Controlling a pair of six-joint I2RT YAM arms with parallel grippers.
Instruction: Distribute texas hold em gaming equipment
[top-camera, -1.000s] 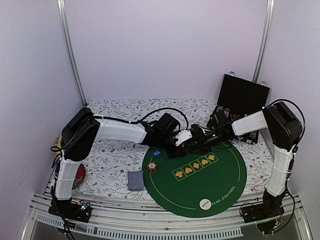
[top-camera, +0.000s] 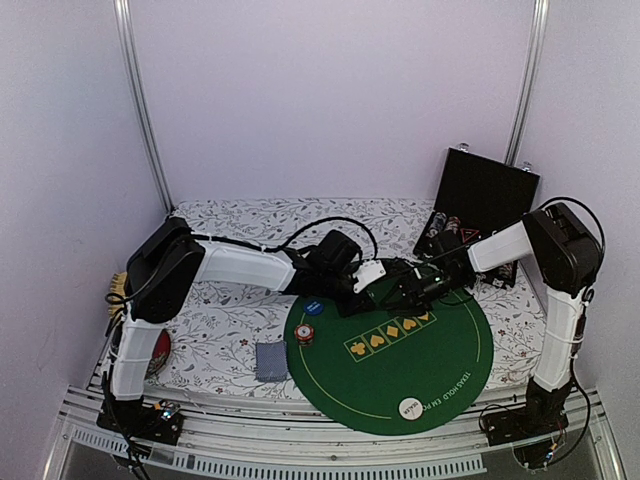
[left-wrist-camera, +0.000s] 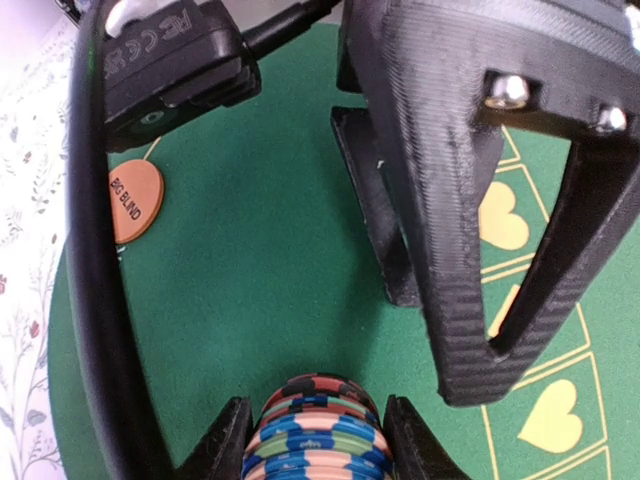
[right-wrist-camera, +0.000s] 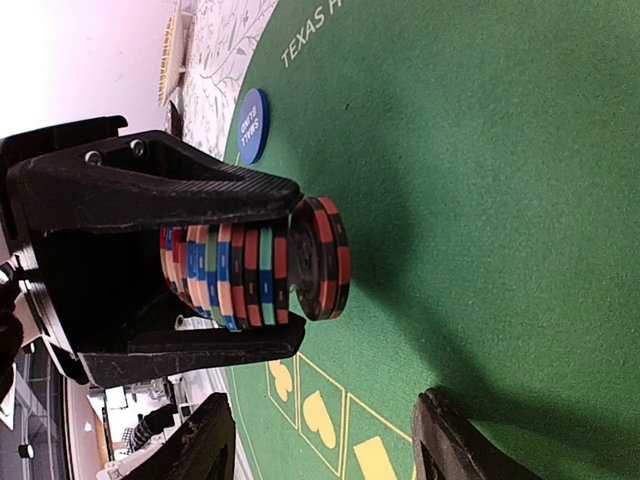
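Over the green Texas hold em mat (top-camera: 400, 370), my left gripper (top-camera: 362, 298) is shut on a multicoloured stack of poker chips, seen sideways in the right wrist view (right-wrist-camera: 230, 270), with black chips at its end. My right gripper is close by, its fingers apart with nothing between them. The blue small blind marker (top-camera: 313, 307), the orange big blind marker (left-wrist-camera: 135, 200) and the white dealer button (top-camera: 410, 408) lie on the mat. A red-and-white chip pile (top-camera: 304, 333) is near the left edge.
An open black case (top-camera: 485, 190) with chips stands at the back right. A grey card deck (top-camera: 271, 361) lies left of the mat. A red round object (top-camera: 158, 352) is at the far left. The front of the mat is mostly clear.
Both arms have shifted slightly near the middle of the mat; the right gripper now sits a little lower in the top view. The items on the mat are unmoved.
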